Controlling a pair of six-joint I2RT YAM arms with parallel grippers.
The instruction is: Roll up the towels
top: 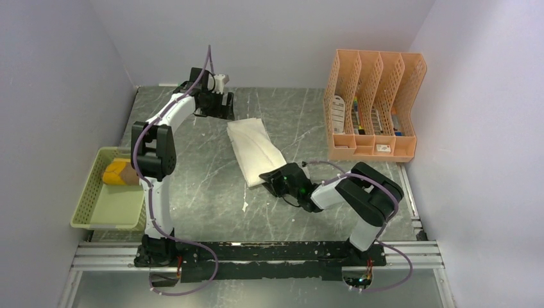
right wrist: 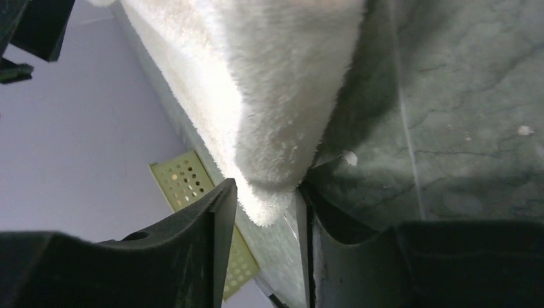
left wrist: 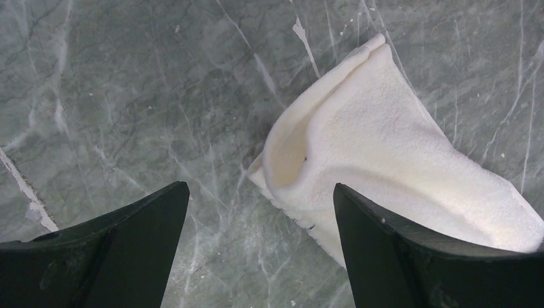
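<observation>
A white towel (top: pixel 251 144) lies folded lengthwise on the grey marbled table (top: pixel 199 205), seen also in the left wrist view (left wrist: pixel 378 122). My left gripper (top: pixel 226 106) stands open just above the towel's back end, with nothing between its fingers. My right gripper (top: pixel 269 179) is low at the towel's front edge; in the right wrist view its fingertips (right wrist: pixel 221 199) sit at the towel's fold, one finger partly against the cloth, the gripper partly open. Whether cloth is caught between them is unclear.
A green basket (top: pixel 80 215) with a yellow bundle (top: pixel 122 171) stands at the left. An orange divided organizer (top: pixel 372 144) holds small items at the back right. The table's middle around the towel is clear.
</observation>
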